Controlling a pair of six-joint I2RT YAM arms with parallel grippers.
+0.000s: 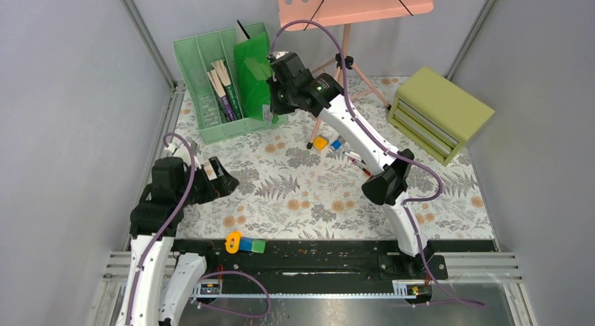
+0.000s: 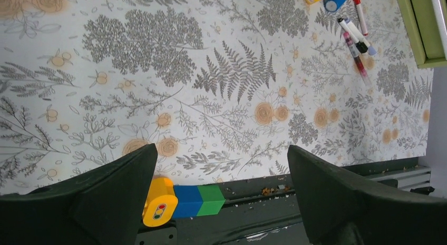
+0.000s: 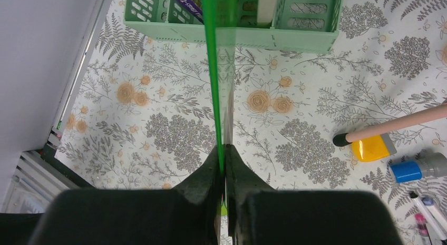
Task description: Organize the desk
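In the top view a green folder [image 1: 252,73] stands over the right part of the pale green compartment rack [image 1: 210,135], where several books [image 1: 223,91] lean. My right gripper [image 1: 270,98] is shut on the folder; seen edge-on, the folder [image 3: 214,87] rises from between the closed fingers in the right wrist view. My left gripper [image 1: 228,177] hangs over the left of the desk, its fingers [image 2: 95,187] wide apart with nothing between them. Markers [image 1: 359,163], a blue-capped item [image 1: 337,144] and a yellow item [image 1: 321,142] lie mid-desk.
An olive drawer box [image 1: 438,116] stands at the right. A pink stand [image 1: 349,42] rises at the back, one leg beside the yellow item. Yellow, blue and green blocks [image 1: 245,243] lie at the front edge. The front centre of the desk is clear.
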